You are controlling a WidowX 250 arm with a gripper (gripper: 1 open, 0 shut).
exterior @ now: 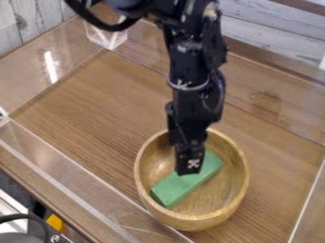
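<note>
A black gripper [187, 159] points down over a round wooden bowl [152, 161]. Its fingers stand apart above a green rectangular block [178, 190], which lies diagonally on the bowl's floor. The fingertips are at the block's upper part; whether they touch it cannot be told.
The bowl stands on a wooden table [89, 114] with raised clear edges at left and right. The left and middle of the table are mostly bare. A small clear object [105, 36] stands at the back left.
</note>
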